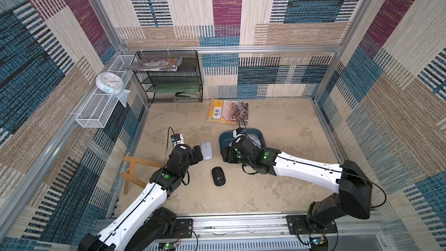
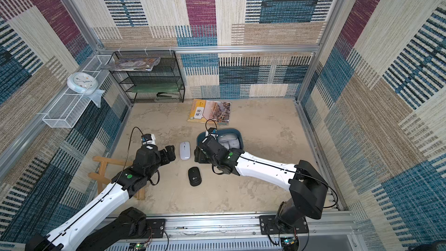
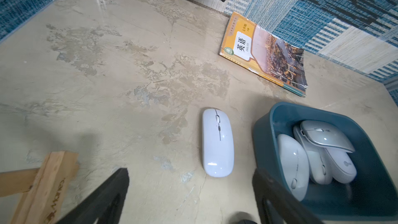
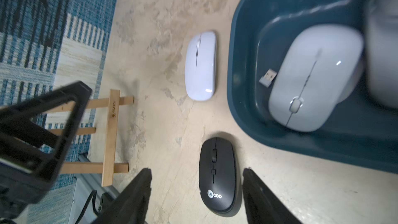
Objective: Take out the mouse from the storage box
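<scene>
The dark teal storage box (image 3: 263,141) holds several white and grey mice; one white mouse (image 4: 317,76) lies in it beside a small USB receiver (image 4: 267,77). Outside the box, a white mouse (image 3: 217,143) and a black mouse (image 4: 217,176) rest on the table. My right gripper hangs above the table at the box's near left side, fingers apart around the view of the black mouse, with nothing held. Left of the white mouse is my left gripper, open and empty. In the top left view the right arm hides much of the box.
A textbook (image 1: 227,111) lies behind the box. A wooden stand (image 4: 111,136) is at the left, near the left arm. A black wire rack (image 1: 167,79) stands at the back left. The table's right side is mostly clear.
</scene>
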